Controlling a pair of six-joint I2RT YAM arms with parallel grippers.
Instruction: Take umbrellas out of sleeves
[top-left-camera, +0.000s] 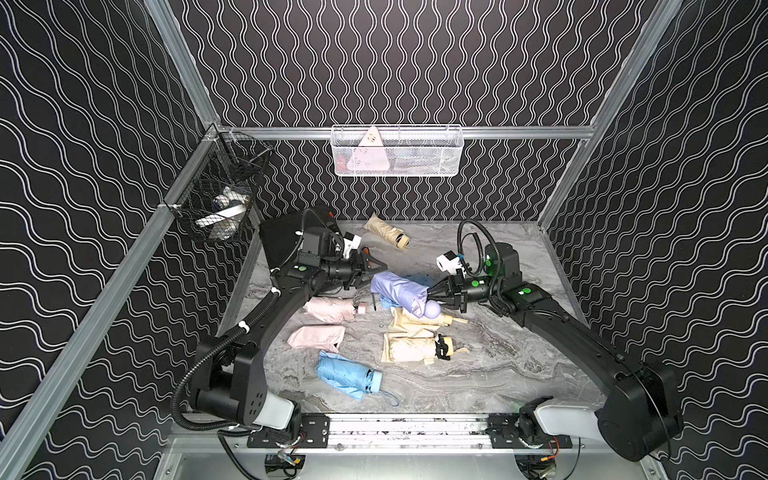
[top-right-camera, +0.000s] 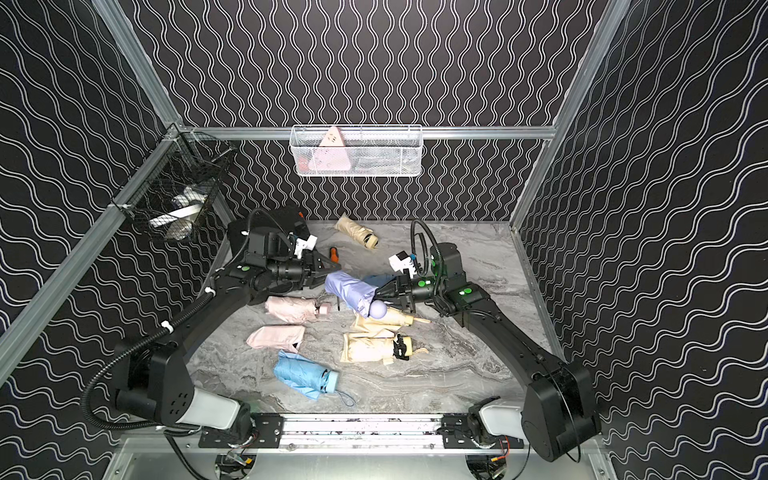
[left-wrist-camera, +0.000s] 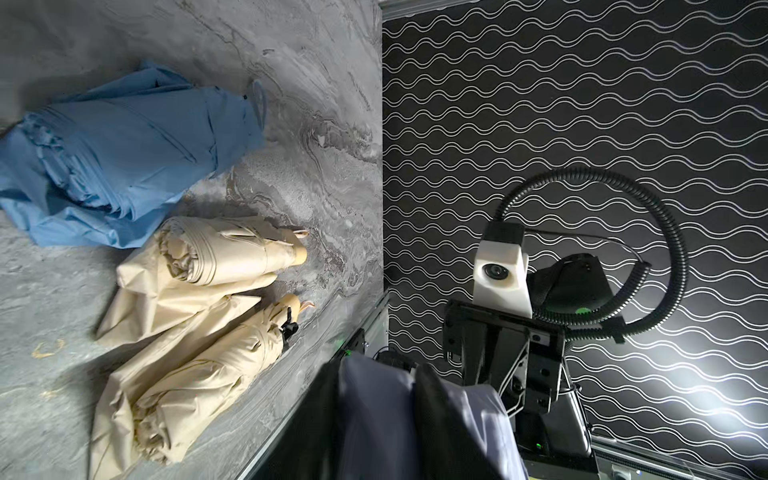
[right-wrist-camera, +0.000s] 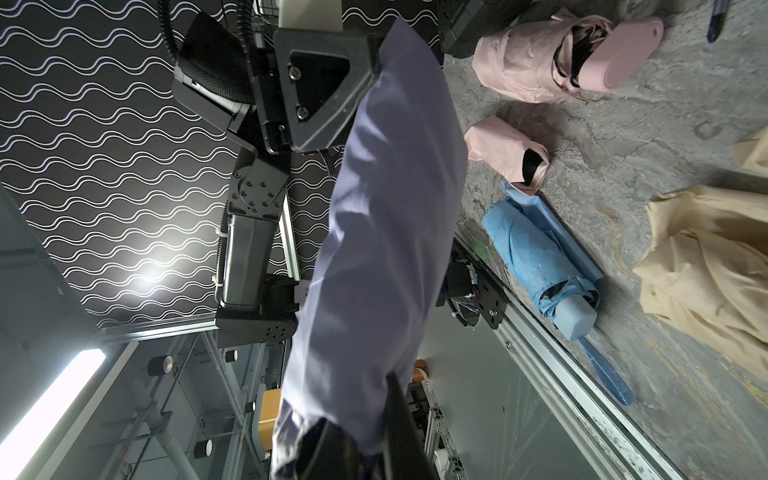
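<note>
A lavender sleeved umbrella (top-left-camera: 398, 292) with a round handle (top-right-camera: 377, 309) hangs in mid-air between my grippers. My right gripper (top-left-camera: 433, 293) is shut on its handle end; in the right wrist view its fingertips are hidden by the fabric. My left gripper (top-left-camera: 374, 270) is at the far end of the umbrella; in the left wrist view lavender cloth lies between its blurred fingers. Under it lie a blue umbrella (left-wrist-camera: 136, 152), two cream umbrellas (top-right-camera: 376, 348), a pink one (top-right-camera: 292, 308), a pink sleeve-like piece (top-right-camera: 274, 337) and a light-blue umbrella (top-right-camera: 304, 374) nearer the front.
A tan umbrella (top-left-camera: 386, 230) lies at the back beside a black bag (top-left-camera: 280, 236). A white wire basket (top-left-camera: 424, 156) and a black wire basket (top-left-camera: 188, 209) hang on the walls. Bare table lies at the back right.
</note>
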